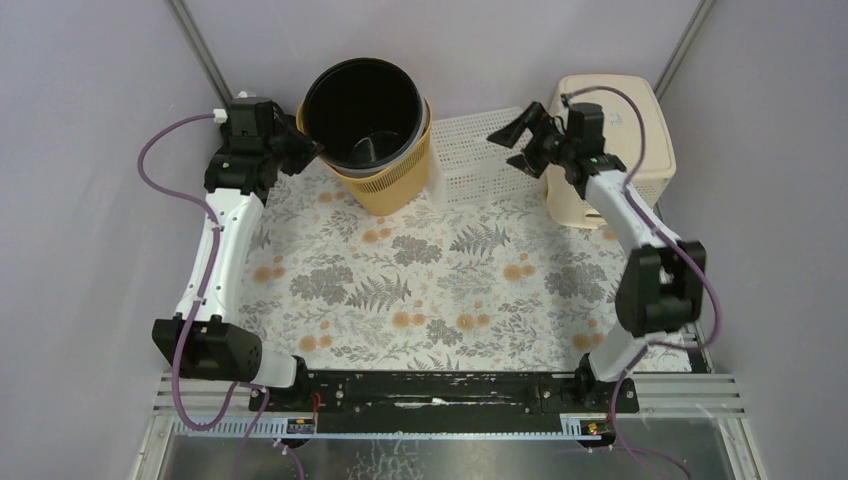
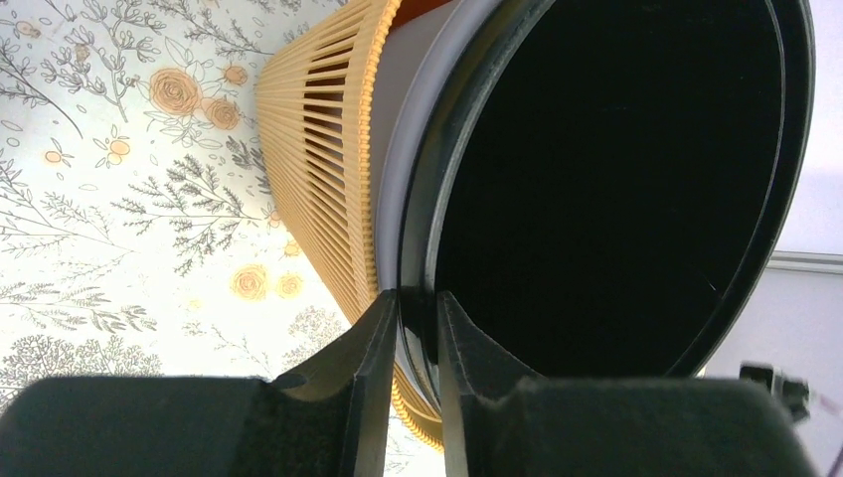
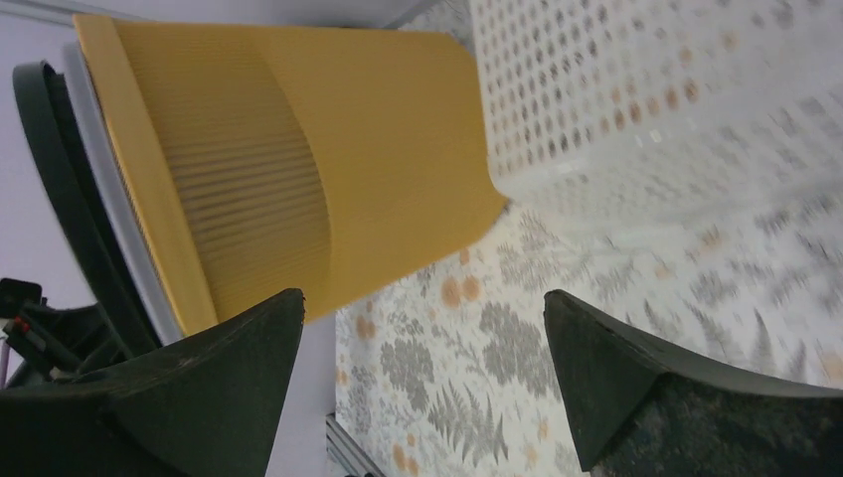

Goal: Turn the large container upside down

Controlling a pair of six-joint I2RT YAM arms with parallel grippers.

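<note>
A large black container (image 1: 352,105) sits nested with a grey one (image 2: 410,149) inside a yellow slatted basket (image 1: 392,190), back left in the top view. Its mouth faces up and leans toward the camera. My left gripper is shut on the black rim, one finger inside the wall and the other outside. In the top view the left gripper (image 1: 316,150) is at the rim's left side. My right gripper (image 1: 506,153) hangs open above the white perforated basket, nothing between its fingers; in the right wrist view the yellow basket (image 3: 388,149) is ahead of it to the left.
A white perforated basket (image 1: 470,150) lies against the yellow basket's right side. Behind the right arm stands a cream box (image 1: 625,130). The patterned table (image 1: 430,290) is clear in its middle and front. Walls close off the back and sides.
</note>
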